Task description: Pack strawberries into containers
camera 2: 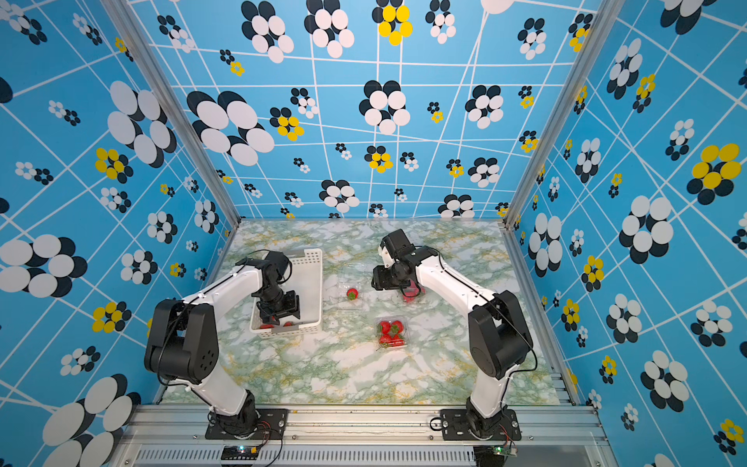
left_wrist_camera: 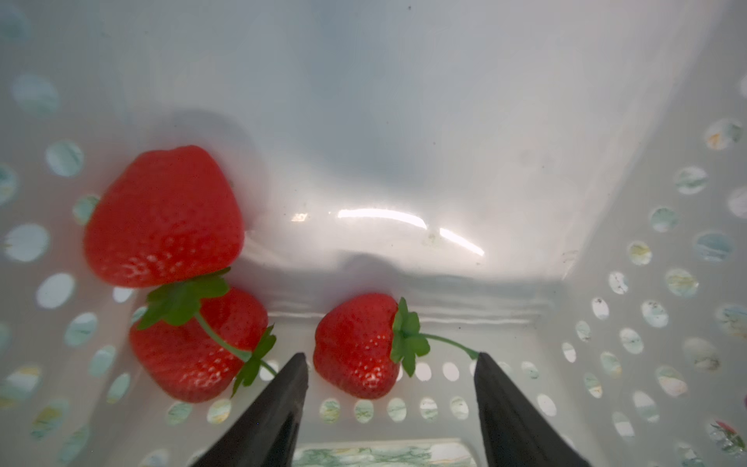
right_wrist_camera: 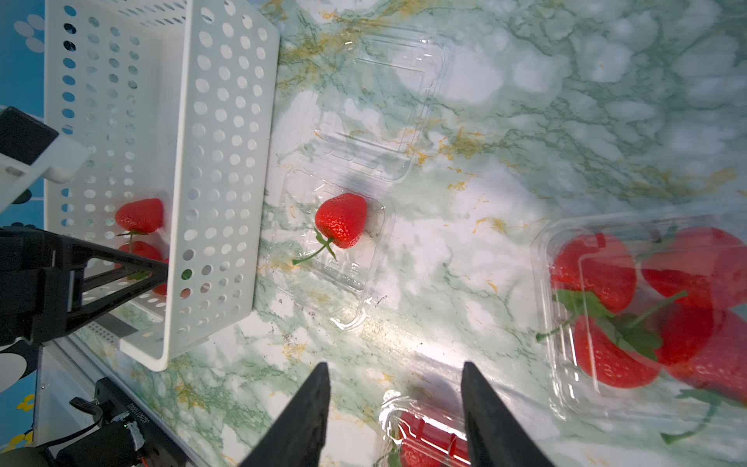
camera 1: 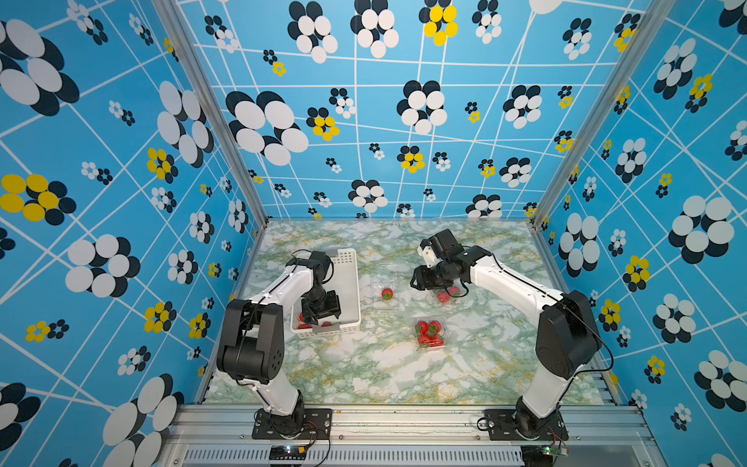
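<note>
Inside the white basket (left_wrist_camera: 661, 194), my left gripper is open over three strawberries. One strawberry (left_wrist_camera: 359, 346) lies between the fingertips, its stem pointing right; two more, an upper strawberry (left_wrist_camera: 167, 218) and a lower strawberry (left_wrist_camera: 198, 342), rest against the left wall. My right gripper hovers above the table, fingers apart with nothing between them. In the right wrist view, an open clear container (right_wrist_camera: 342, 292) holds one strawberry (right_wrist_camera: 342, 219). Another container (right_wrist_camera: 551, 311) at right holds several strawberries, and a container (right_wrist_camera: 400, 404) below is partly cut off with red inside.
The single-strawberry container's clear lid (right_wrist_camera: 420, 116) lies flat beyond it. A filled container (camera 1: 430, 342) stands near the table's front middle. Perforated basket walls surround the left gripper closely. Marble table (camera 1: 498, 366) is bare at front right.
</note>
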